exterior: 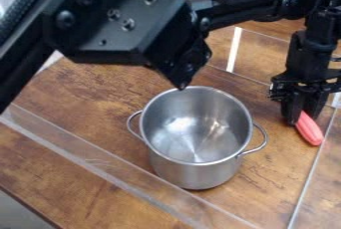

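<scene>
A steel pot (194,141) with two side handles stands in the middle of the wooden table. To its right lies a red elongated object (308,129), partly under my black gripper (301,108), which is lowered over its upper end at the right edge of the view. Whether the fingers grip it or are only around it I cannot tell.
Clear plastic strips or walls (107,161) run along the lower left and the right side of the table. Bare wood (80,114) shows left of the pot. The dark arm covers much of the upper left.
</scene>
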